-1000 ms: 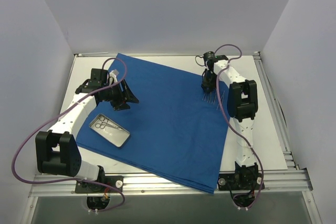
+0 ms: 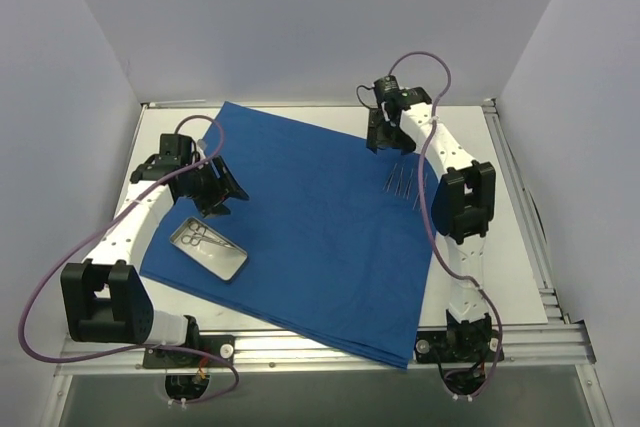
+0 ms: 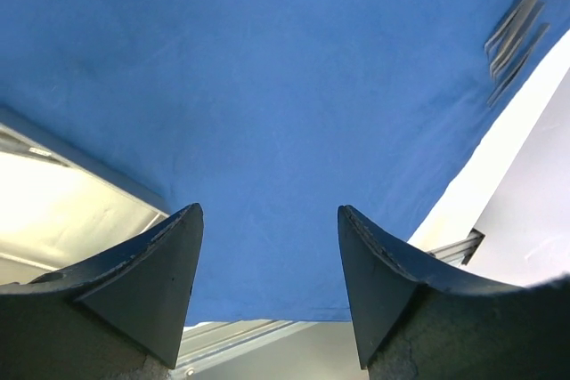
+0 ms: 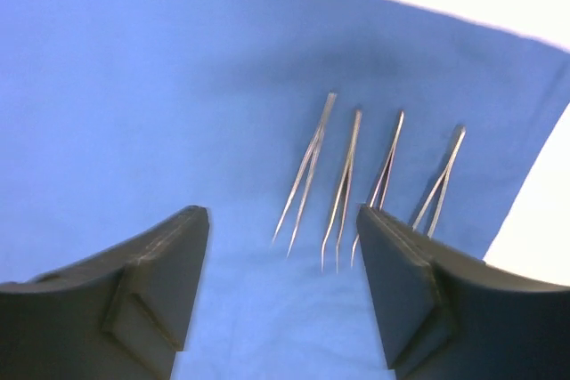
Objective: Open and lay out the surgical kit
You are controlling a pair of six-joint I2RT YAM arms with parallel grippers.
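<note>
A blue cloth [image 2: 300, 227] covers most of the table. On its left lies a metal tray [image 2: 222, 269] holding scissors [image 2: 197, 237] and other instruments. My left gripper [image 2: 218, 190] hovers open just above and beside the tray, nothing between its fingers. At the cloth's upper right several tweezers [image 4: 350, 153] lie side by side, forming a row. My right gripper [image 2: 391, 137] is raised over the back edge of the cloth, above them, its fingers apart with nothing seen between them.
The white table top [image 2: 510, 247] shows around the cloth. The middle and front of the cloth are clear. Grey walls stand at the back and both sides.
My right gripper has lifted and moved back and left, uncovering more of the tweezers. The left gripper has shifted slightly left.
</note>
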